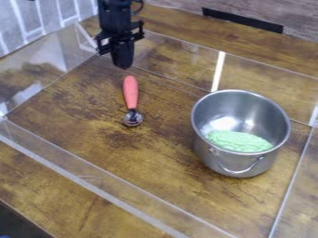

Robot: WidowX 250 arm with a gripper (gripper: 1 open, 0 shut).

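My dark gripper [122, 58] hangs at the top of the view, above and behind a scoop [130, 100] with a red handle and metal head, which lies on the wooden table apart from it. The fingers are small and dark, with nothing visible between them; they appear shut. A steel pot [241, 119] with a wire handle stands at the right, a pale green item [237, 141] inside it.
Clear strips or panels border the wooden table [87, 167] at left and right. A white strip runs near the back right. The middle and front of the table are free.
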